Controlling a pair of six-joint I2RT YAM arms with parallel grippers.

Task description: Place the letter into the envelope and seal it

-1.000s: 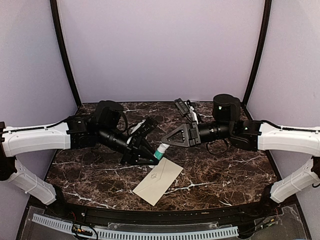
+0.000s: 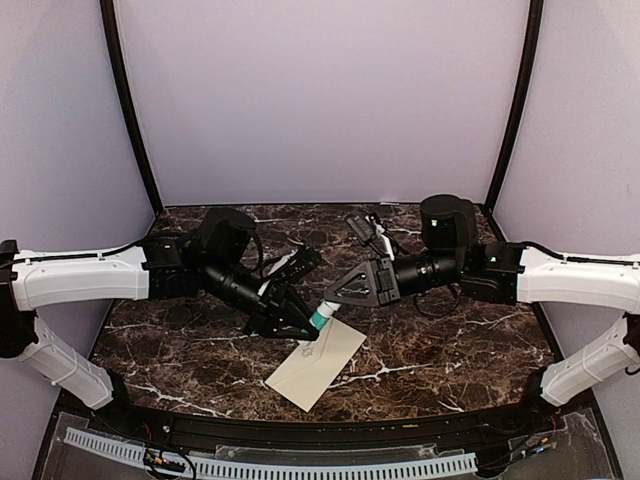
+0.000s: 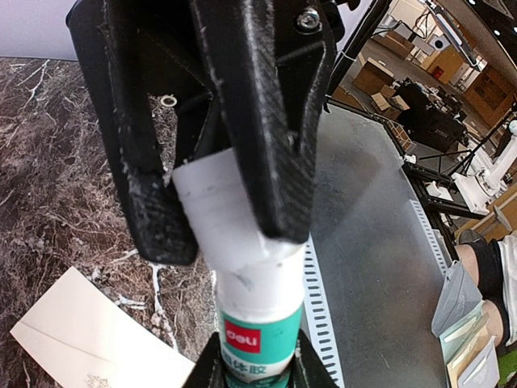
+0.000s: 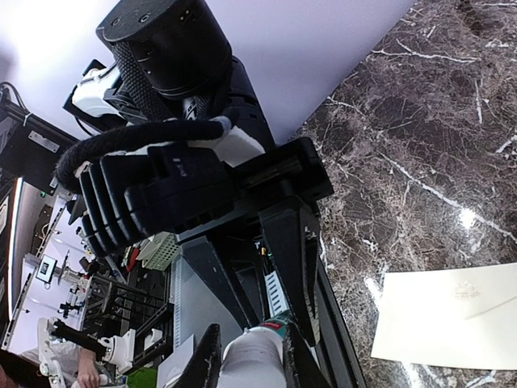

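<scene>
A glue stick (image 2: 321,317) with a teal label and white cap is held between both grippers, above the far end of the envelope. My left gripper is shut on its teal-labelled body. From the other side, my right gripper is shut on the wide white cap (image 3: 226,206), which sits tilted to the body. The cream envelope (image 2: 318,365) lies slanted on the table, with a flap line and a small crest showing. Part of the envelope (image 4: 448,317) is also in the right wrist view. I see no separate letter; whether it is inside cannot be told.
The dark marbled tabletop (image 2: 430,365) is bare around the envelope. A black rail (image 2: 300,428) and a white slotted strip (image 2: 330,470) run along the front edge. Pale walls close off the back and sides.
Both grippers and the glue stick have shifted slightly toward the front of the table, the left one also a little right. The envelope has stayed where it was.
</scene>
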